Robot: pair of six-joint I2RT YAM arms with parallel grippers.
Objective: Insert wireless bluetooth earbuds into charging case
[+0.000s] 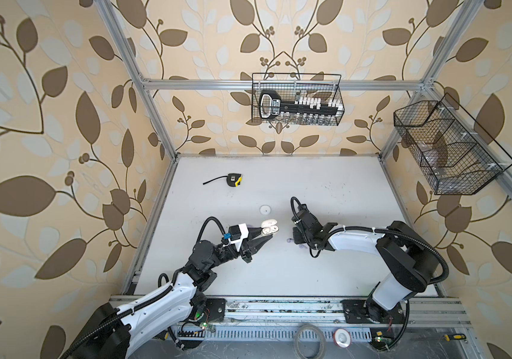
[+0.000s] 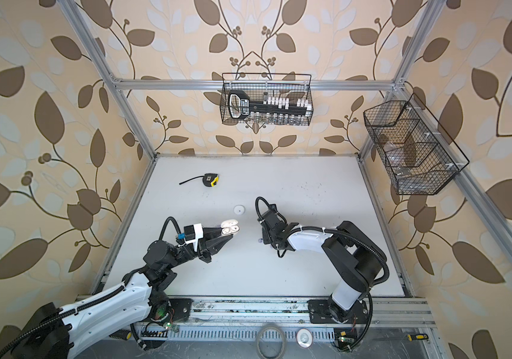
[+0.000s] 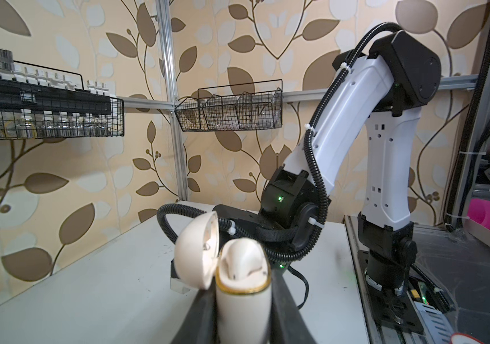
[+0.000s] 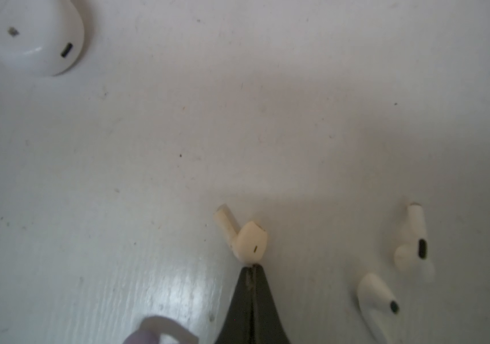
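My left gripper is shut on the white charging case (image 1: 270, 229), holding it above the table with its lid (image 3: 196, 250) swung open. In the left wrist view the lid stands to the left of the case body (image 3: 243, 309). My right gripper points down at the table, its fingers together. Right at its tips lies a white earbud (image 4: 250, 245), stem toward the upper left; no part of it shows between the fingers. Two more white earbuds, one upper (image 4: 416, 252) and one lower (image 4: 377, 301), lie to the right in the right wrist view.
A purple piece (image 4: 141, 337) shows at the bottom edge of the right wrist view. Farther back are a round white object (image 1: 264, 210) and a tape measure (image 1: 234, 179). Wire baskets (image 1: 297, 101) hang on the frame. Much of the white table is bare.
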